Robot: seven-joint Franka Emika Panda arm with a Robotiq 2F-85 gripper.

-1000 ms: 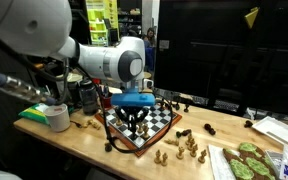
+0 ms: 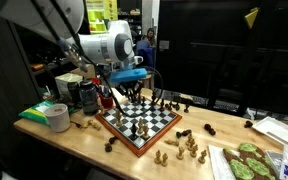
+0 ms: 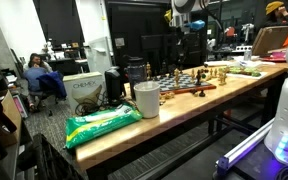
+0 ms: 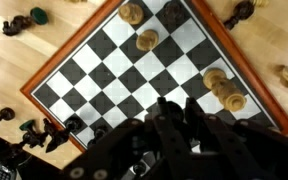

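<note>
A checkered chessboard point(image 4: 44, 90) with a reddish-brown border lies on the wooden table. My gripper is over the board and shut on a dark chess piece point(image 4: 171, 107); a bit of green shows at its end, while most of it is hidden by the fingers. In the first exterior view the gripper point(image 2: 135, 95) hangs above the board's far left part. Light pieces stand on squares, among them two pawns point(image 4: 147, 40) and a taller piece point(image 4: 230, 97). A dark piece point(image 4: 172, 13) stands near the board's edge.
Several dark pieces lie off the board's edge, one on its side with a green base point(image 4: 38, 16). Light pieces stand on the table right of the board point(image 2: 180, 153). A white bucket point(image 2: 58, 118) is at the left and a green-topped tray point(image 2: 246, 165) at the right.
The gripper has moved back and up, from the board's near side to over its far left part. The pieces on the table look unmoved.
</note>
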